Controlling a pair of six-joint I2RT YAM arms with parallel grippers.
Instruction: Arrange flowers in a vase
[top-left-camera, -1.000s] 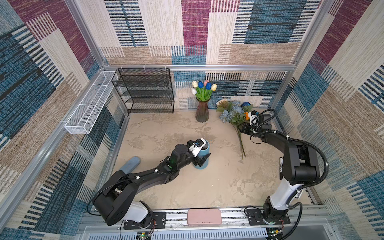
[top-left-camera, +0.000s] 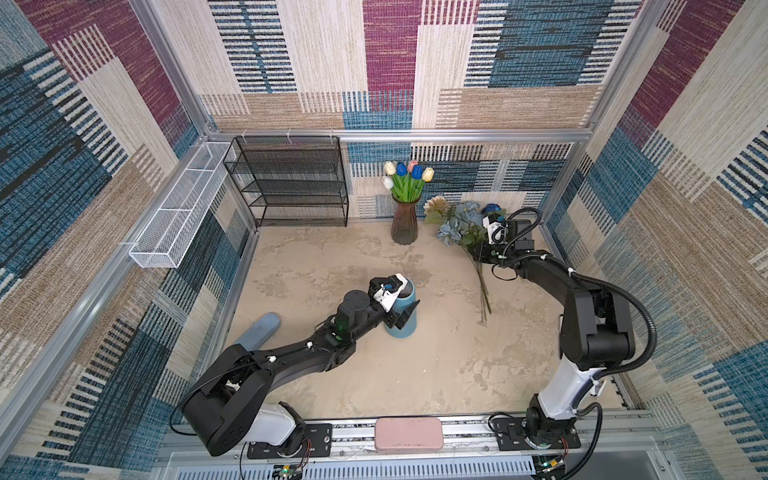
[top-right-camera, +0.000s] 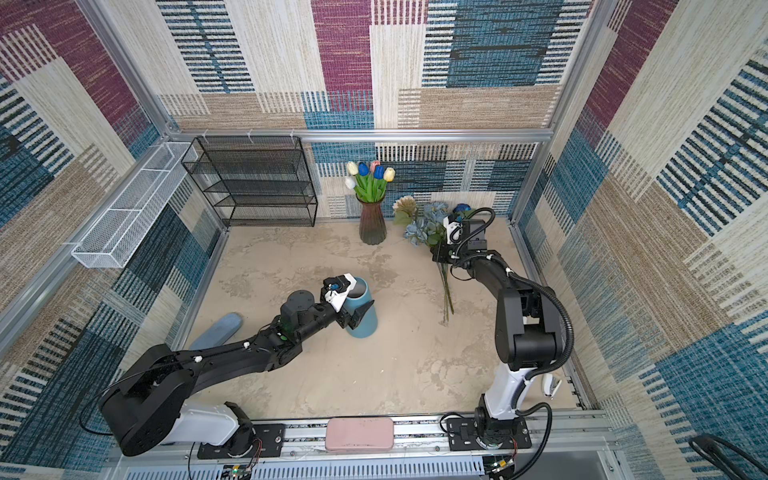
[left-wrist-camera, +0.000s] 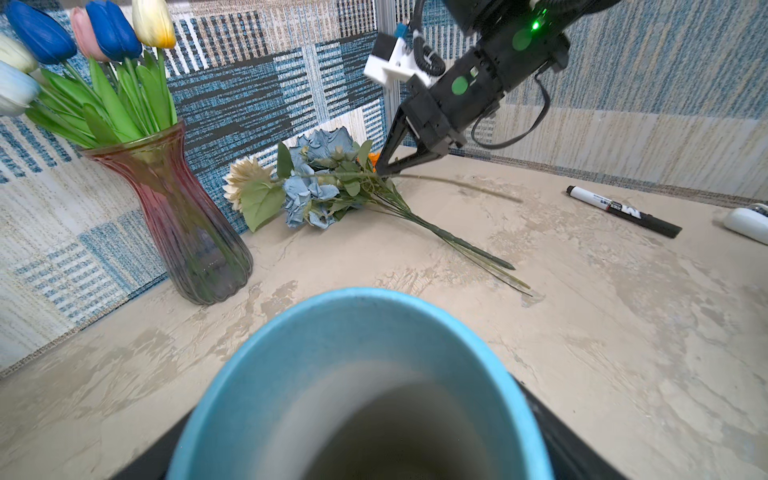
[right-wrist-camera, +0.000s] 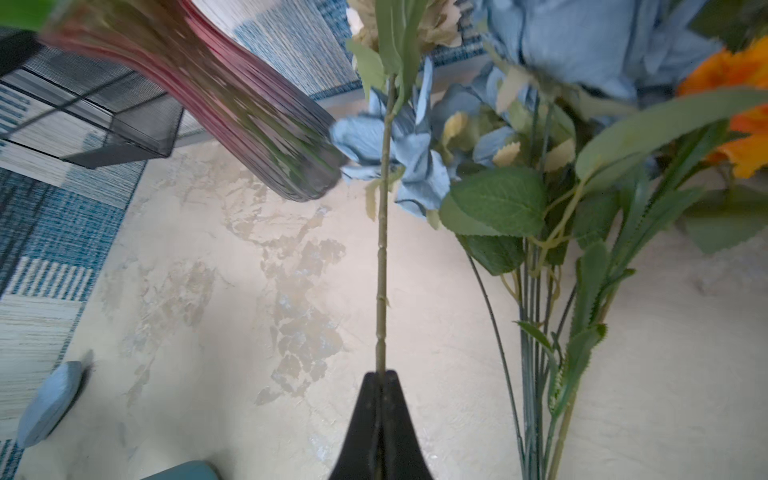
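A blue vase stands upright near the middle of the table, its open rim facing the left wrist camera. My left gripper is open around it, with dark fingers on both sides; whether they touch it is hidden. At the back right lie blue flowers with leaves and an orange bloom. Over them, my right gripper is shut on a thin flower stem. That stem runs up to green leaves and a cream bloom, and its lower end sticks out above the table.
A ribbed reddish glass vase with tulips stands at the back wall. Nearby are a black wire rack, a white wire basket and a marker. The table's front middle is clear.
The right gripper came left over the stems. The left arm shifted slightly; the blue vase's top moved slightly left with it.
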